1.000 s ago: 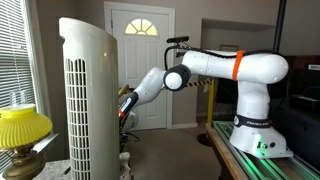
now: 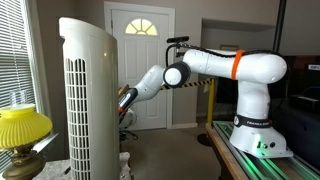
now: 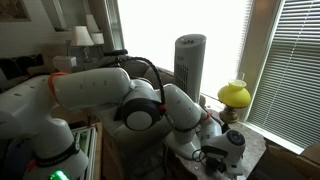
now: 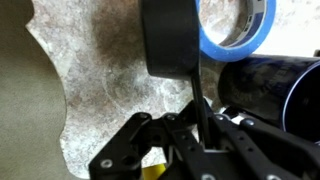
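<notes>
In the wrist view my gripper is shut on a black object (image 4: 170, 38) with a broad, flat-looking part and a thin, handle-like end. The thin end runs between the fingertips, and the broad part reaches past the top of the view. A blue roll of tape (image 4: 238, 42) lies beside it on the mottled surface (image 4: 100, 75). Close to the right of the fingers is a dark mug-like container (image 4: 262, 82) with a blue rim. The tall white tower hides much of the arm's far end in exterior view 1, so the fingers are not clear there.
A tall white tower (image 3: 188, 65) and a yellow lamp (image 3: 233, 96) stand near the window, close to the arm. Something yellow (image 4: 153, 171) shows under the gripper. To the left, the mottled surface ends at a wavy edge beside a plain greenish-grey area (image 4: 28, 110).
The arm's far end beside the tower has shifted slightly in exterior view 1. The tower, lamp and arm base stay where they were.
</notes>
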